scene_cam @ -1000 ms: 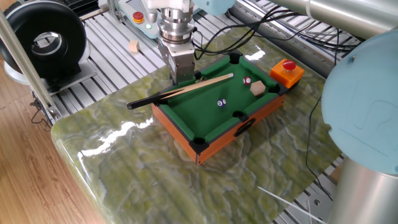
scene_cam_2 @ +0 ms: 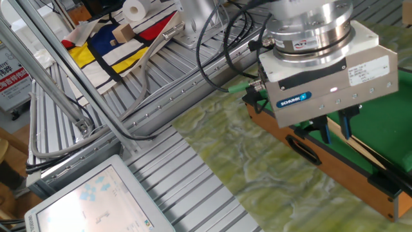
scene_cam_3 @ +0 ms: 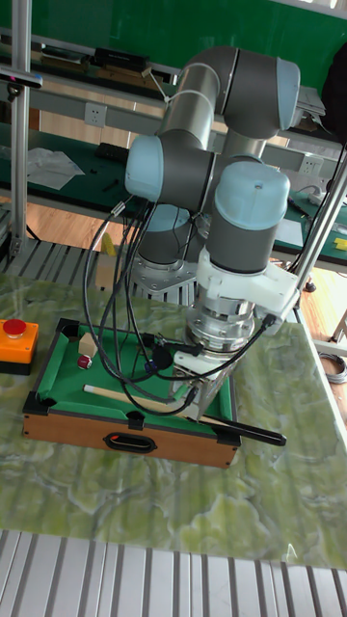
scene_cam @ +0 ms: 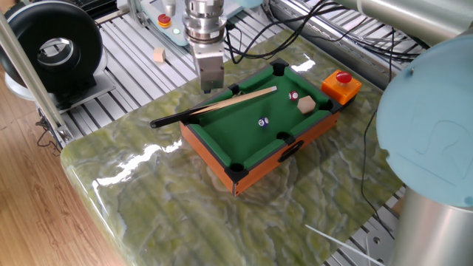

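A small pool table [scene_cam: 259,122] with green felt and orange-brown sides rests on the marbled surface. Across its rim lies a cue [scene_cam: 236,99], its black butt [scene_cam: 166,120] sticking out past the left side. A dark blue-and-white ball [scene_cam: 263,123], a red-and-white ball [scene_cam: 293,96] and a wooden block [scene_cam: 306,105] sit on the felt. My gripper [scene_cam_2: 336,138] points down near the table's long edge by the cue. Its two dark fingers [scene_cam_2: 348,122] stand apart, and nothing shows between them. In the first exterior view the gripper body hides most of the fingers.
An orange box with a red button [scene_cam: 341,87] stands beside the pool table's right end. Black cables [scene_cam: 295,37] run behind it. Another wooden block [scene_cam: 159,55] lies on the slatted bench. The marbled surface [scene_cam: 148,199] in front is clear.
My gripper has risen slightly and shifted a little left, away from the pool table's edge. The cue, balls and block look unmoved.
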